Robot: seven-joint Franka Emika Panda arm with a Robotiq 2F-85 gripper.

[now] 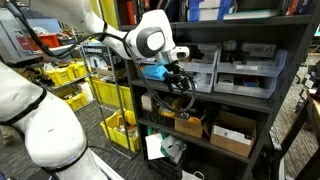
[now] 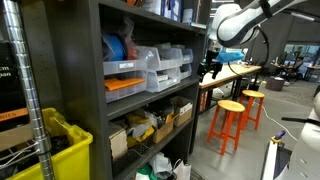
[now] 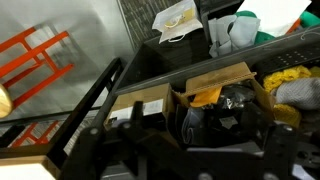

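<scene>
My gripper shows along the bottom of the wrist view, its dark fingers standing wide apart over the shelf unit. Between and beyond them lies a cardboard box (image 3: 224, 78) holding dark items. A second carton (image 3: 140, 104) with a white label is just left of it. In the first exterior view the white arm (image 1: 157, 45) hangs before the shelves, the gripper's tips hard to make out against the dark unit. The second exterior view has the arm (image 2: 228, 45) at the right. No contact with any object is visible.
Clear bins (image 1: 246, 84) fill the shelf behind the arm. An open carton (image 1: 232, 134) sits lower right. Grey and white items (image 1: 170, 147) lie on the bottom shelf. Yellow crates (image 1: 120, 130) stand at the left, and orange stools (image 2: 228, 120) stand on open floor.
</scene>
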